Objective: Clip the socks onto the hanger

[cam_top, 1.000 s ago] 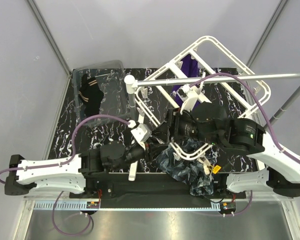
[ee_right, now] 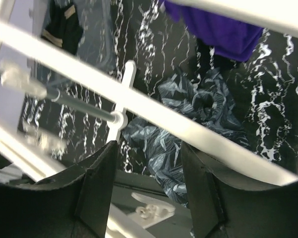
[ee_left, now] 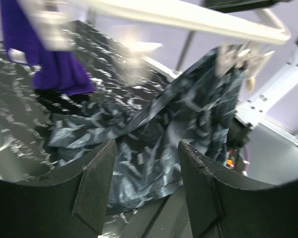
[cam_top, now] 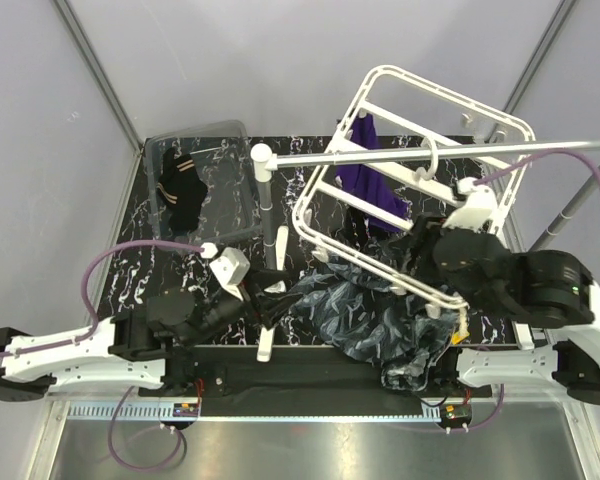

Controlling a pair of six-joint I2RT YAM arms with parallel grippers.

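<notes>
The white hanger (cam_top: 337, 247) hangs tilted from the metal rod, blurred in both wrist views. A purple sock (cam_top: 378, 182) hangs under its back part, also seen as purple cloth in the left wrist view (ee_left: 64, 64). Dark grey patterned cloth (cam_top: 365, 315) spreads below the front rail; at upper right in the left wrist view, it reaches up to blurred clips (ee_left: 233, 59). My left gripper stands open left of the hanger, its fingers apart and empty. Open too is my right gripper, close above the hanger rails, with nothing visibly held.
A clear bin (cam_top: 225, 200) at the back left contains black striped socks (cam_top: 183, 190). The metal rod (cam_top: 380, 155) crosses above the hanger, with a post (cam_top: 267, 220) at its left end. Bare marbled tabletop (cam_top: 130, 260) shows beside the bin.
The hanger has swung round, its front end shifting right. My right gripper has moved right and my left gripper has drawn back left. More of the dark cloth shows now.
</notes>
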